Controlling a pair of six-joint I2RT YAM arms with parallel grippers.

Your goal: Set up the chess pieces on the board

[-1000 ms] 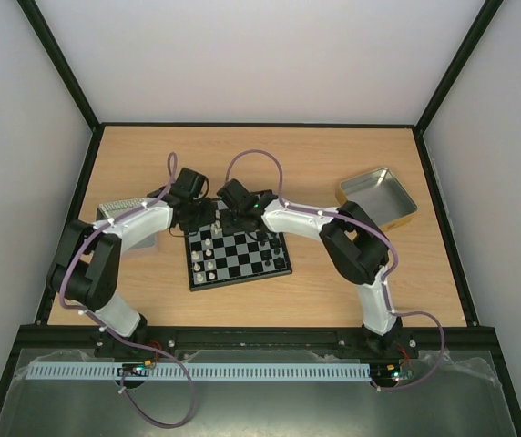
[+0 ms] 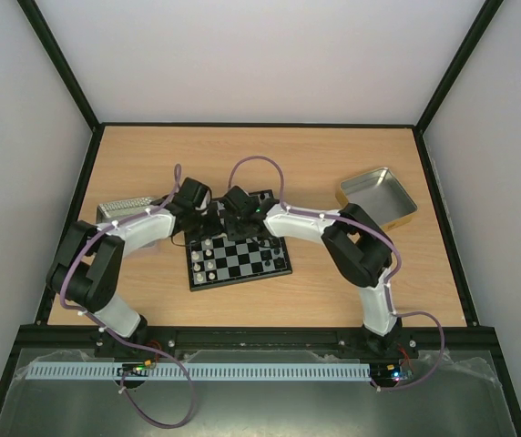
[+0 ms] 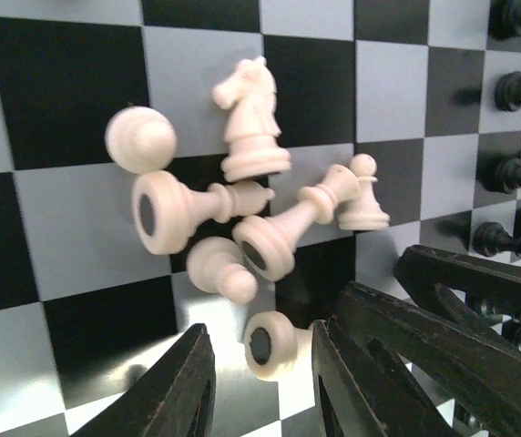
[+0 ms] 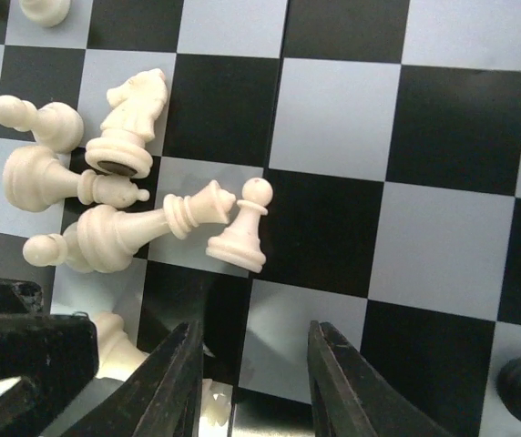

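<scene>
Both grippers hang over the chessboard (image 2: 242, 269), close together. In the left wrist view several white pieces lie tipped, among them a knight (image 3: 251, 127), a long piece (image 3: 297, 218) and a pawn (image 3: 364, 205). My left gripper has its fingers apart around a lying white piece (image 3: 274, 348); whether it touches it is unclear. My right gripper is open over squares beside a lying white piece (image 4: 119, 350), partly hidden by a dark gripper part. The pawn (image 4: 240, 237) lies above the right fingers in that view.
Black pieces (image 3: 515, 235) are along the board's right side. A metal tray (image 2: 374, 193) stands at the right of the table, another container (image 2: 119, 209) at the left, behind the left arm. The table's front area is clear.
Both arms have shifted slightly over the board, the right arm's upper part a little rightward; the grippers now cover more of the white pieces in the top view.
</scene>
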